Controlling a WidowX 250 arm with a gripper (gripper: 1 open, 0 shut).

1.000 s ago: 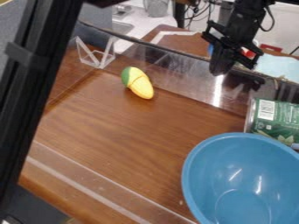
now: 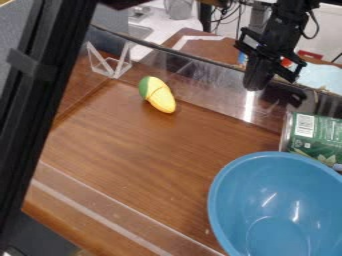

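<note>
The black arm with its gripper (image 2: 257, 70) hangs at the top right, above the metal strip along the back of the wooden surface; its fingers look closed, with nothing visible between them. A yellow corn toy (image 2: 158, 95) with a green end lies on the wood, left of and below the gripper. A blue bowl (image 2: 277, 205) stands at the lower right. A green can (image 2: 315, 141) is partly in view at the right edge, just behind the bowl.
The wooden surface (image 2: 127, 165) is clear in the middle and left. A dark slanting part of my own arm crosses the left side. A small clear stand (image 2: 110, 62) is at the upper left; cables and other items lie beyond the strip.
The arm and gripper have shifted very slightly at the top right; the corn, bowl and can have not moved.
</note>
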